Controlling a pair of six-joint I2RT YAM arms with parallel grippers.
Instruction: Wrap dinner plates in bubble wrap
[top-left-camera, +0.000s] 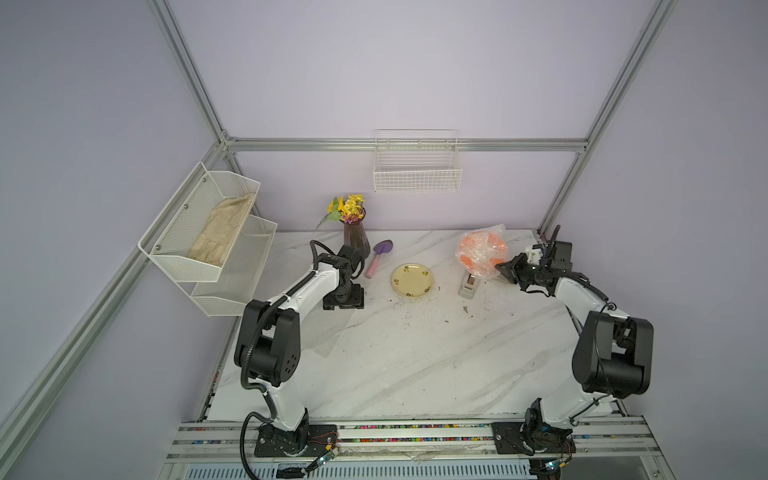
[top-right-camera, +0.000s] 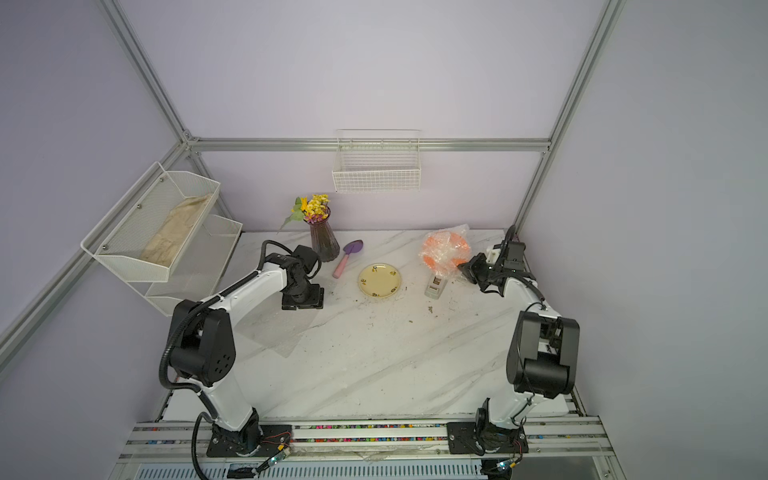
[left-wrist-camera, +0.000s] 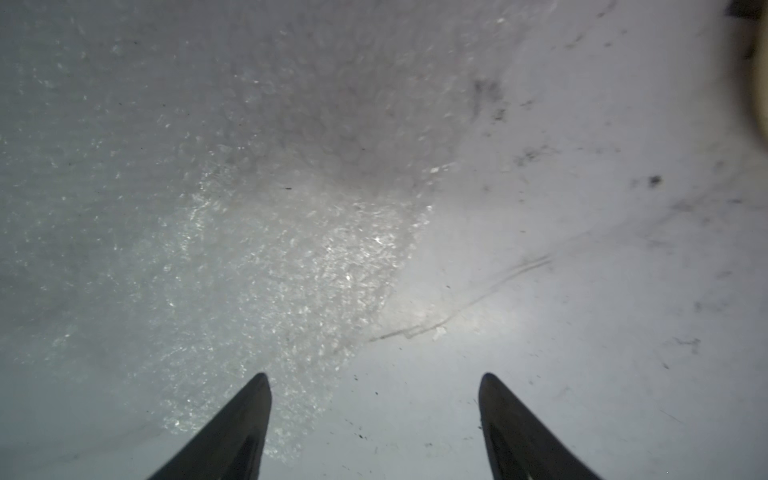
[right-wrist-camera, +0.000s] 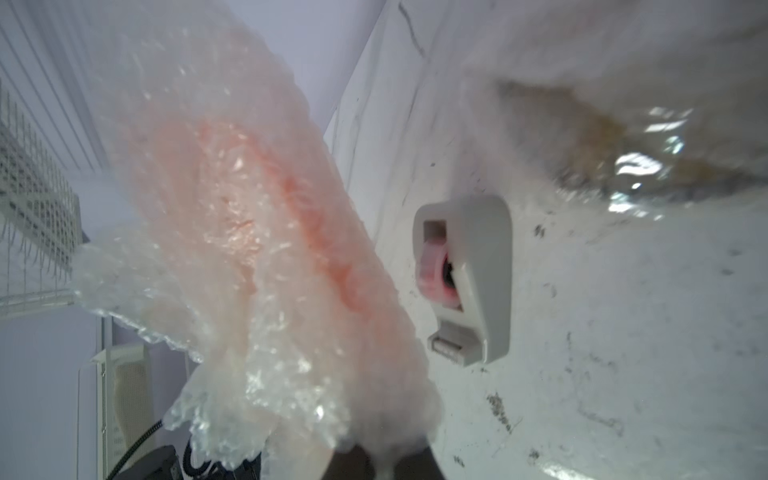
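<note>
An orange plate in clear bubble wrap (right-wrist-camera: 272, 240) hangs tilted above the table in the right wrist view, with my right gripper shut on its edge. From the top left view, this wrapped plate (top-left-camera: 481, 253) is at the back right. A cream plate with a patterned rim (top-left-camera: 412, 280) lies bare at the middle back. My left gripper stands open over the table, nothing between its fingers. Below it spreads a flat bubble wrap sheet (left-wrist-camera: 240, 264), its edge running beneath the fingers.
A tape dispenser (right-wrist-camera: 484, 280) stands below the wrapped plate. Another wrapped bundle (right-wrist-camera: 640, 144) lies beyond it. A flower vase (top-left-camera: 356, 238) and a purple-pink scoop (top-left-camera: 378, 257) sit at the back. The front middle of the table is clear.
</note>
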